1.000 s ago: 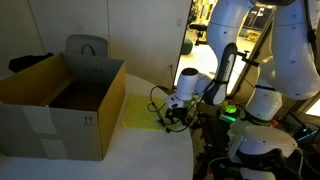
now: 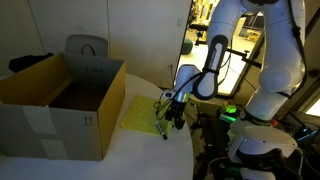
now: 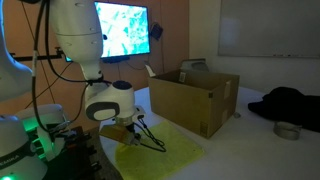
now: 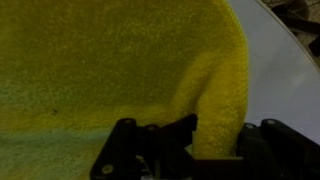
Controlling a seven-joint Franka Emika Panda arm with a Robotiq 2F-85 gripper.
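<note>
A yellow cloth [image 2: 143, 113] lies on the white table in front of the arm; exterior view 2 shows the cloth [image 3: 175, 156] spread out near the arm's base. In the wrist view the cloth [image 4: 110, 60] fills most of the picture, and a raised fold of it runs down between the fingers. My gripper is shut on that fold, near the cloth's edge. From outside, the gripper [image 2: 164, 121] is low at the cloth's near side, its fingertips small and hard to make out.
A large open cardboard box [image 2: 75, 105] stands beside the cloth. Behind it is a grey chair [image 2: 87, 45]. A heap of black clothing [image 3: 285, 103] and a small round container [image 3: 288, 130] lie farther along the table. The table's front is clear.
The gripper has shifted slightly, and its fingers now show more plainly at the cloth's near side. A bit of yellow shows higher beside the gripper. The box has not moved.
</note>
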